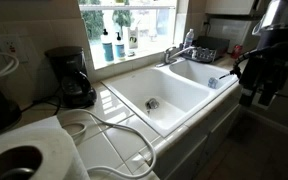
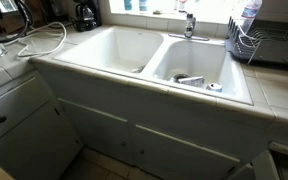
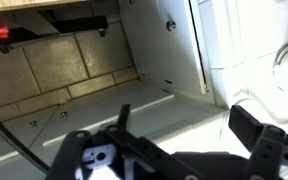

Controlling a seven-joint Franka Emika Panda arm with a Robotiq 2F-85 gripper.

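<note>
At the right of exterior view 1 the dark arm hangs beside the sink, with my gripper [image 1: 256,98] pointing down outside the counter's front edge. In the wrist view the gripper is open, its two black fingers wide apart and nothing seen between them. A white double sink [image 2: 102,48] is set in the tiled counter. One basin looks empty except for its drain. The other holds a pale item [image 2: 189,80] and a small white-and-blue item [image 2: 215,87]; both are too small to name.
A black dish rack [image 2: 264,45] stands beside the sink, with a clear bottle [image 2: 249,14] near it. The faucet [image 2: 189,28] rises behind the basins. A black coffee maker [image 1: 72,78] and a white cable [image 1: 124,128] occupy the other end. Soap bottles [image 1: 108,47] line the window.
</note>
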